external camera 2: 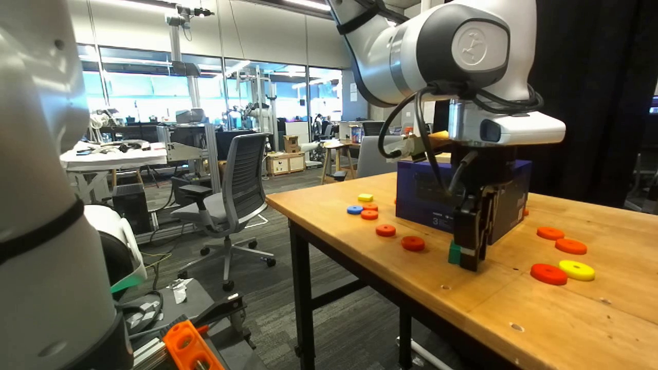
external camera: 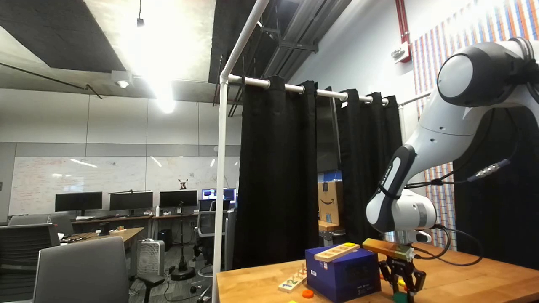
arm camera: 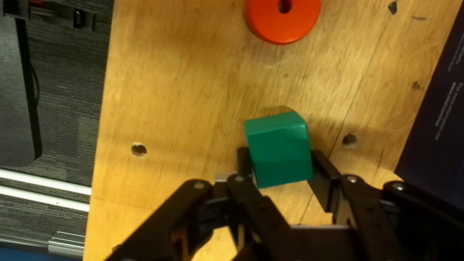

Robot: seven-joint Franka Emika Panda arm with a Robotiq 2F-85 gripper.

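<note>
A green block (arm camera: 280,150) stands on the wooden table near its edge, seen from above in the wrist view. My gripper is lowered around it, one finger on each side and close against the block. Whether both fingers press on it cannot be told. In exterior view 2 the gripper (external camera 2: 470,258) points straight down at the tabletop, with part of the green block (external camera 2: 454,253) showing beside a fingertip. Exterior view 1 has the gripper (external camera: 402,293) low beside the blue box (external camera: 343,275), the block (external camera: 400,297) partly hidden behind its fingers.
On the blue box lies a wooden board (external camera: 337,251) with a yellow piece. A pegged number board (external camera: 293,280) sits beyond it. Red discs (external camera 2: 413,243), a yellow disc (external camera 2: 577,269) and a blue disc (external camera 2: 354,209) are scattered about. The table edge (arm camera: 99,130) is close by.
</note>
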